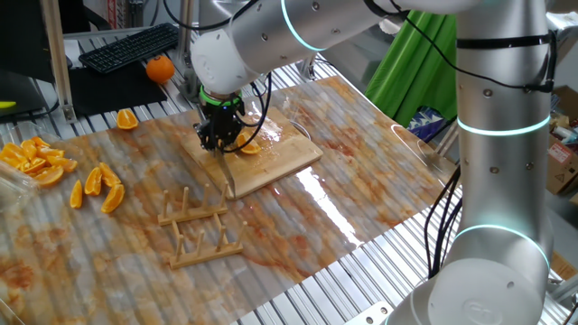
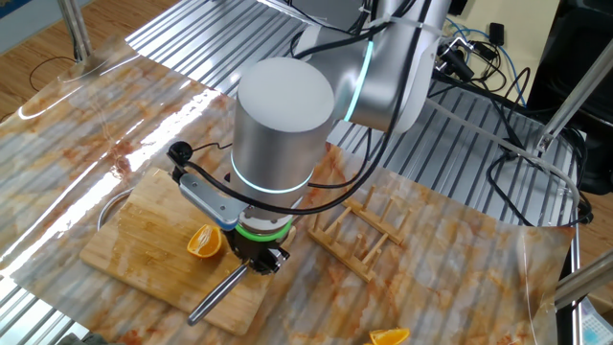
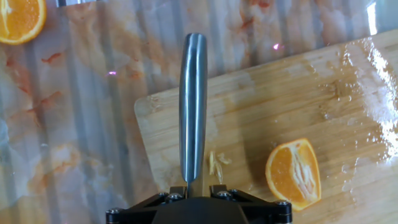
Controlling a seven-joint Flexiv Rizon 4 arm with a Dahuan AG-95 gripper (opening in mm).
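My gripper is shut on a knife at the thin neck just below its shiny metal handle, which points away from the fingers in the wrist view. In exterior view 2, the handle slants down past the board's edge; the blade is hidden behind the gripper. Beneath lies a wooden cutting board. An orange piece rests on it, cut face showing, to the right of the gripper in the wrist view and apart from it. From exterior view 1, the gripper is over the board's left part.
A wooden peg rack stands in front of the board. Several orange wedges and a heap of pieces lie to the left. A whole orange sits behind, near a keyboard. The sheet's front right is clear.
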